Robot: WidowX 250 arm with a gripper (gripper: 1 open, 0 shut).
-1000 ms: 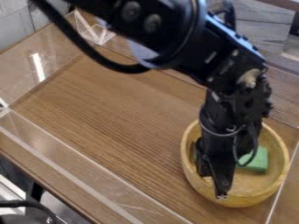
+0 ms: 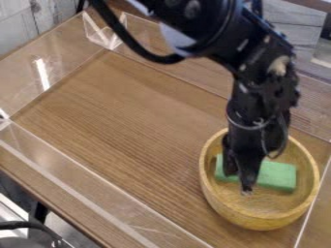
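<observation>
A yellow bowl [image 2: 258, 211] sits at the lower right on the wooden surface, with a green block [image 2: 277, 174] lying in it. My black gripper [image 2: 249, 182] reaches down into the bowl over the left part of the block. Its fingertips are small and dark here, and I cannot make out anything held between them.
The wooden surface [image 2: 116, 126] is bare to the left of the bowl. Clear plastic edges run along its left and front sides. A grey marbled panel is at the back right, and dark cables show at the lower left.
My gripper has risen slightly and drawn back from the bowl's front. More of the green block now shows, extending further left under the fingers.
</observation>
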